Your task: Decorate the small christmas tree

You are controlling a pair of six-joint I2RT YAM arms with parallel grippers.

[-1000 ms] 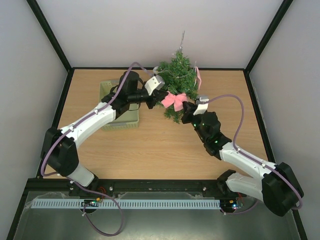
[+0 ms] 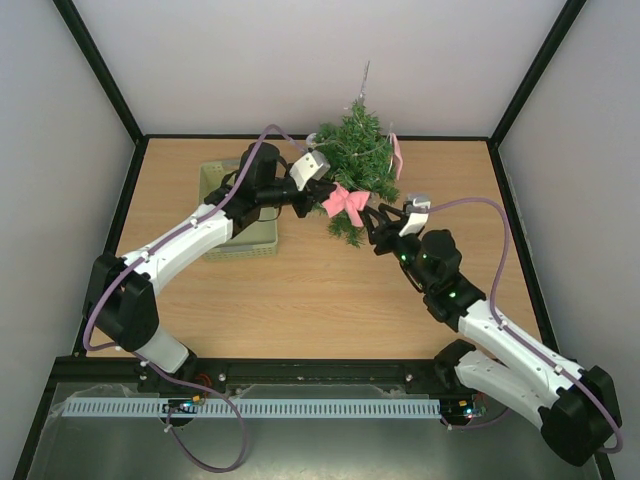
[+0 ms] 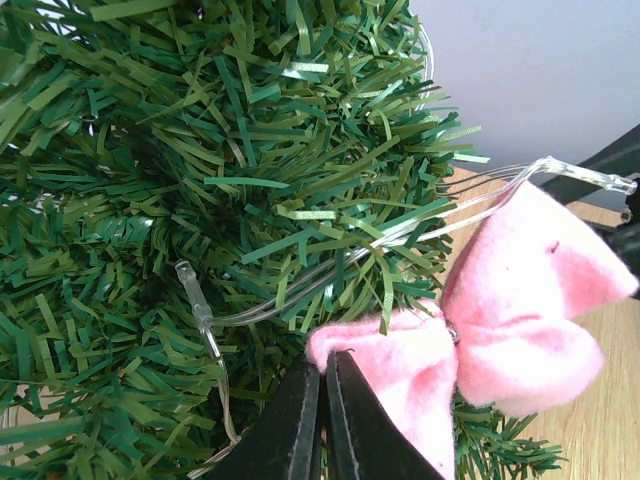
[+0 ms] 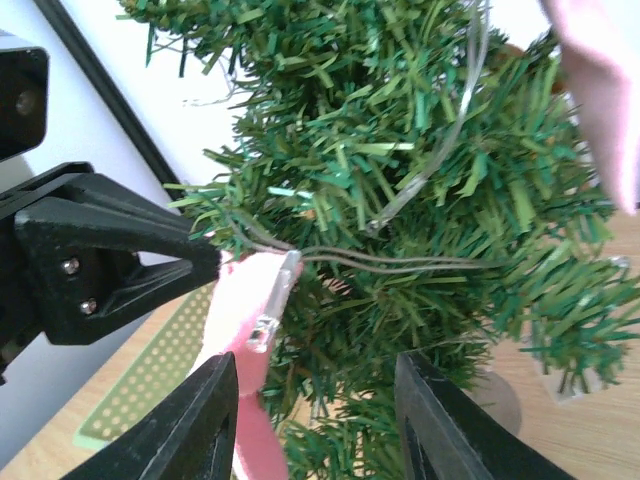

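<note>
The small tree (image 2: pixel 355 150) stands at the back, wound with clear light wire. A pink bow (image 2: pixel 345 203) hangs on its front. In the left wrist view the bow (image 3: pixel 515 300) rests against the branches, and my left gripper is shut on or against its left loop; whether fabric is pinched is unclear. My right gripper (image 2: pixel 375 220) is just right of the bow; in the right wrist view its fingers stand apart in front of the branches, with nothing seen held between them (image 4: pixel 310 400).
A pale green basket (image 2: pixel 240 245) sits left of the tree, partly under my left arm. The front and right of the wooden table (image 2: pixel 300 310) are clear. Walls close in at the sides and back.
My right arm has shifted toward the front right and its gripper has opened, still close beside the bow. The left arm and the bow look nearly unchanged.
</note>
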